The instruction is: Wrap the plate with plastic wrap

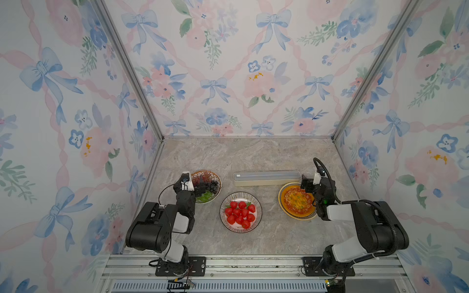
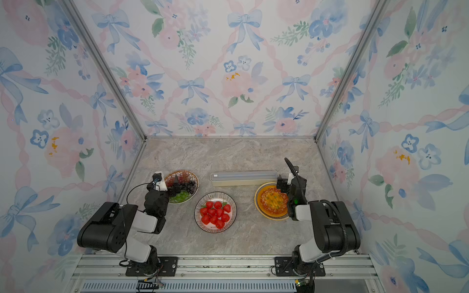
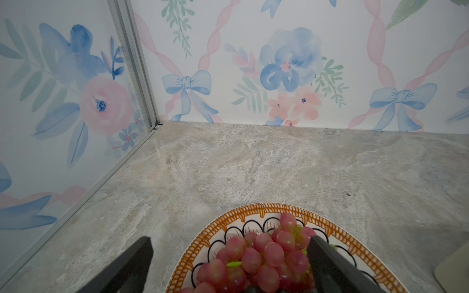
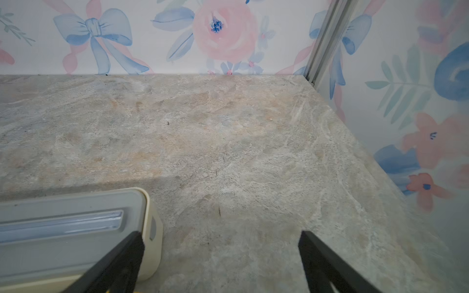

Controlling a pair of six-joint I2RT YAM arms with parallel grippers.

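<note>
A striped plate of red strawberries (image 1: 240,213) stands front centre, its rim (image 1: 221,212) uncovered. Left of it is an orange-rimmed plate (image 3: 200,239) bearing pink grapes (image 3: 273,254), dark fruit and green grapes. To the right, a yellow plate (image 1: 282,202) carries something like a pizza (image 1: 299,201). The long cream wrap dispenser (image 1: 267,178) lies behind them; its end also shows in the right wrist view. My left gripper is open above the grape plate, fingers apart. My right gripper is open over the yellow plate's far side, beside the dispenser's right end, holding nothing.
Grey stone-look table (image 1: 195,153) lies bare behind the dispenser up to the back wall. Clear strips also run between the plates and along the front. Patterned walls (image 1: 390,122) close in both sides.
</note>
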